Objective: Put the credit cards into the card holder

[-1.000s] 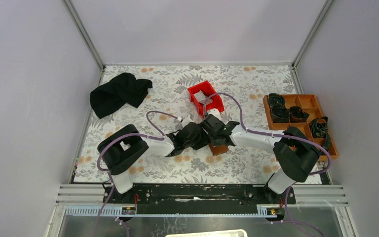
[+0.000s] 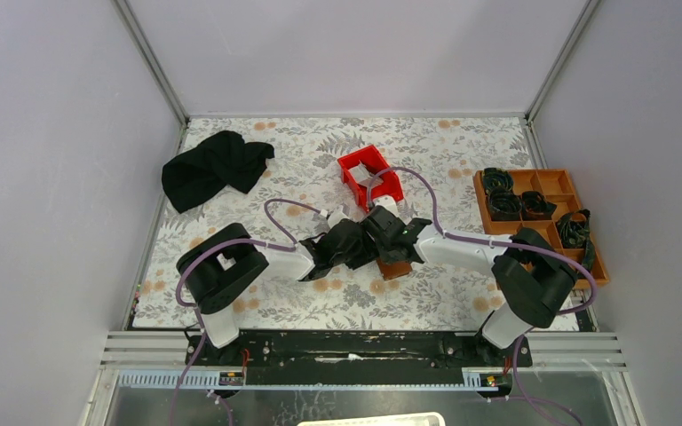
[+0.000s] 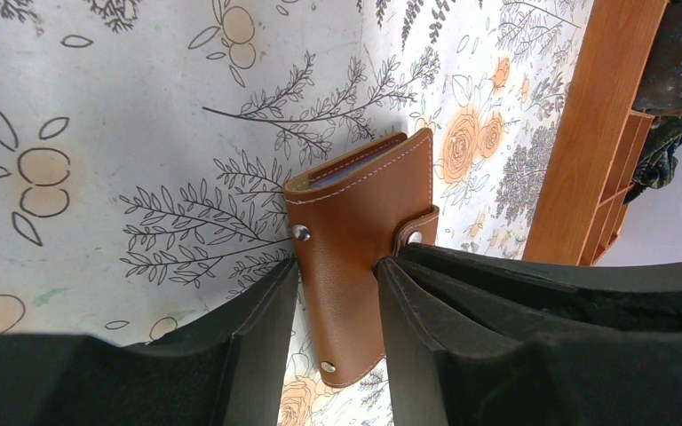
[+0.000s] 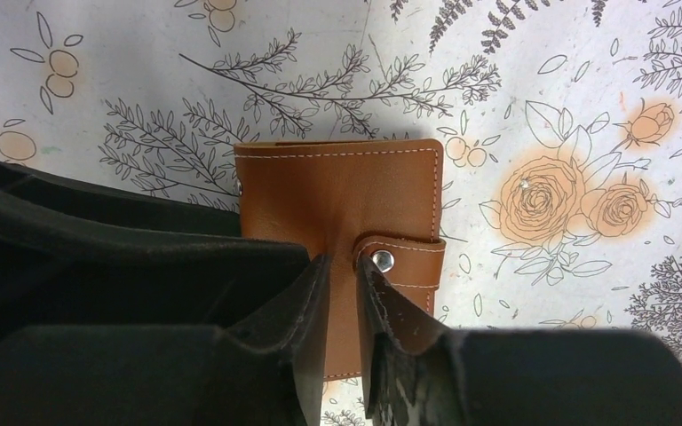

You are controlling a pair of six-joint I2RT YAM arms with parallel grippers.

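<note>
The brown leather card holder (image 3: 346, 293) lies on the floral surface beneath both grippers, its snap strap (image 4: 413, 262) on the right side and its upper edge showing a slot. My left gripper has its fingertips part open at the holder's body. My right gripper is open over the holder, fingertips near the strap's snap. In the top view the arms meet over the holder, hiding much of it. A red box (image 2: 387, 187) behind holds pale flat items, too small to identify.
A wooden compartment tray (image 2: 555, 182) with dark coiled items stands at the right. A black cloth (image 2: 213, 169) lies at the back left. The surface at the front and back left is otherwise clear.
</note>
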